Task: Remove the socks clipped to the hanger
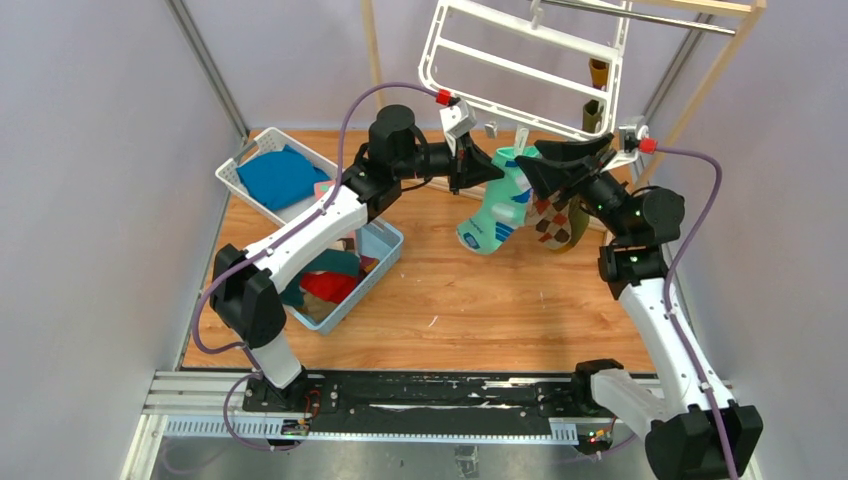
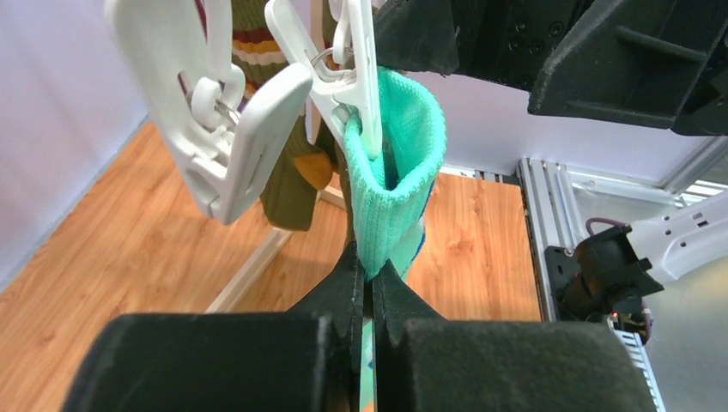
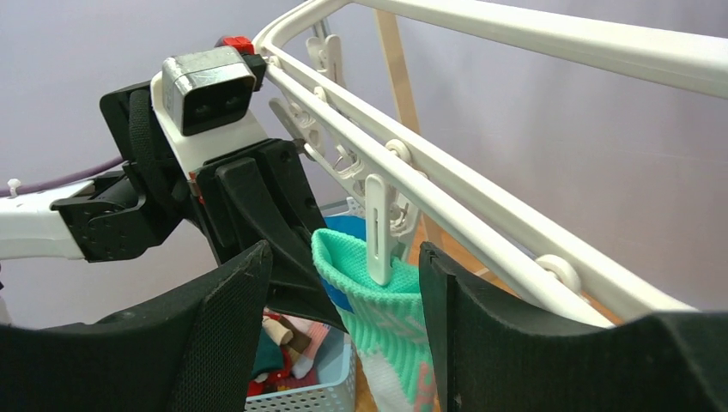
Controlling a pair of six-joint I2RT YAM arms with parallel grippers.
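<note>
A mint-green sock (image 1: pixel 490 220) hangs from a white clip (image 3: pixel 378 227) on the hanger rack (image 1: pixel 530 60); the clip grips its cuff (image 2: pixel 395 146). My left gripper is shut, its tips at the sock's side just under the cuff; whether fabric is between them is hard to tell. My right gripper stands part open beside the same cuff and clip, a finger on either side in its wrist view. Brown patterned socks (image 1: pixel 548 222) hang behind the mint one.
A white basket (image 1: pixel 240 180) with blue cloth and a blue basket (image 1: pixel 390 250) with mixed socks sit at the left. The front middle of the wooden floor (image 1: pixel 470 320) is clear. Empty clips hang near the left fingers.
</note>
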